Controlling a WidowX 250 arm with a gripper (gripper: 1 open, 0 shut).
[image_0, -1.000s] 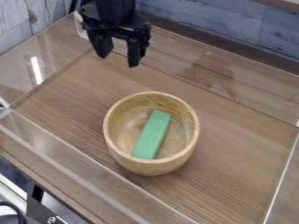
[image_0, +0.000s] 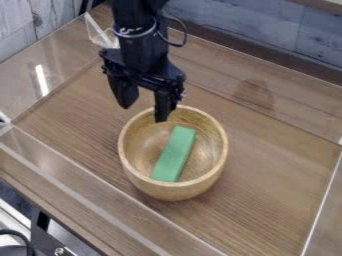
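Note:
My black gripper (image_0: 144, 98) hangs over the back-left rim of a round tan bowl (image_0: 206, 170), open, its two fingers spread apart at left and right. Inside the bowl lies a long green block (image_0: 173, 152), tilted diagonally from upper right to lower left.
The wooden table (image_0: 267, 90) is bare to the right of the bowl and on the left. A wall stands along the back. A translucent white object (image_0: 99, 32) at the back left is partly hidden behind the arm. Dark cables show at the bottom left corner.
The arm has come forward and down from the back of the table toward the bowl. The bowl and green block have not moved.

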